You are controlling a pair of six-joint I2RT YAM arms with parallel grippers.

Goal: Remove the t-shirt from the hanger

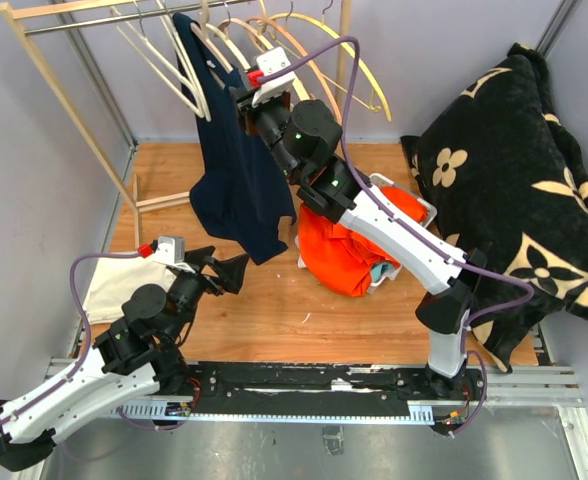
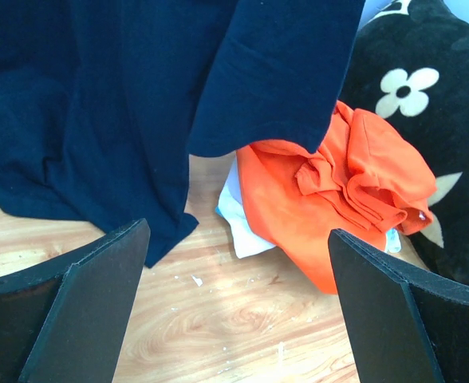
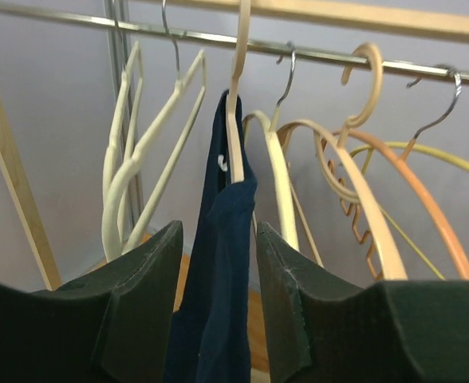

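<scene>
A navy t-shirt (image 1: pixel 229 165) hangs from a pale wooden hanger (image 3: pixel 235 144) on the rail, its lower end down near the wooden floor. The right wrist view shows the shirt's shoulder (image 3: pixel 233 211) draped over one side of that hanger, in line with the gap of my right gripper. The right fingers (image 3: pixel 151 275) stand part open and apart, not closed on the cloth; whether they touch it I cannot tell. Low at the left, my left gripper (image 1: pixel 236 268) is open and empty, with the shirt's hem (image 2: pixel 167 231) beyond its fingertips.
Other hangers crowd the rail (image 1: pixel 104 24), including white ones (image 3: pixel 151 136) to the left and wooden and yellow ones to the right. Orange cloth (image 1: pixel 349 245) fills a white basket (image 1: pixel 429 210). A black floral cushion (image 1: pixel 519 180) leans at the right.
</scene>
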